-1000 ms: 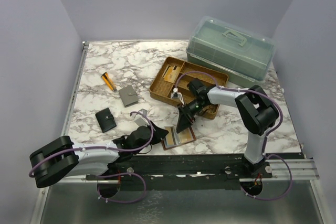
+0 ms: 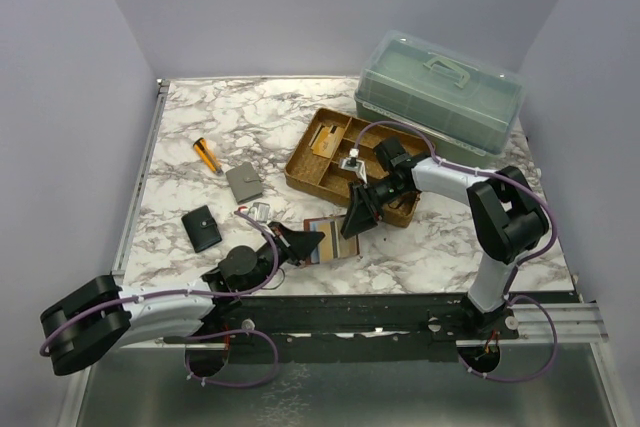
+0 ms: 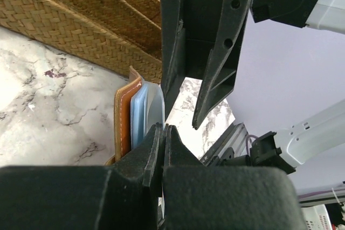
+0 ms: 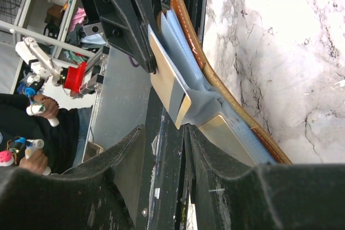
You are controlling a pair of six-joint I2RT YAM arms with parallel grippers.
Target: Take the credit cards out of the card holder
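The card holder (image 2: 332, 237), brown leather with blue sleeves and cards, hangs between my grippers above the marble table, beside the wicker tray. My left gripper (image 2: 310, 245) is shut at its edge; in the left wrist view the holder (image 3: 125, 117) stands just behind those fingertips, and how much is pinched is hidden. In the right wrist view the left gripper's fingertips press on a light card (image 4: 170, 84) at the holder's side. My right gripper (image 2: 355, 219) is part open at the holder's other end, its fingertips just below the holder in its wrist view.
The wicker tray (image 2: 300, 162) lies behind the holder, with a lidded green plastic box (image 2: 440, 97) beyond. A black case (image 2: 200, 229), a grey pad (image 2: 243, 183) and a yellow cutter (image 2: 206, 155) lie on the left. Marble is clear at front right.
Both grippers and the holder have moved back from the front edge, with the holder turned.
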